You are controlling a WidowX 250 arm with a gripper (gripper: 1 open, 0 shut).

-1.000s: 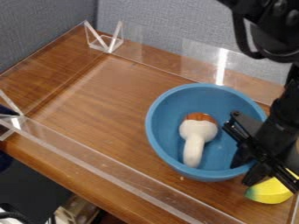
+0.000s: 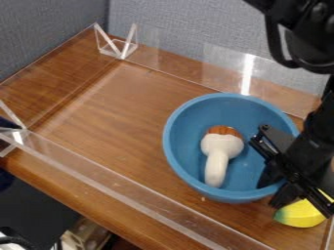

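A blue bowl (image 2: 189, 123) holds a white toy mushroom (image 2: 221, 148) with an orange-brown top. My black gripper (image 2: 282, 183) hangs over the bowl's right side and partly hides it. The gripper is so dark and overlapped that its fingertips and whatever is between them are unclear. A yellow object with a green tip (image 2: 300, 214) lies at the lower right, just outside the bowl, partly behind the gripper.
The wooden table (image 2: 117, 117) is clear to the left of the bowl. Transparent barriers with white corner brackets (image 2: 115, 44) edge the workspace, and a grey padded wall stands behind.
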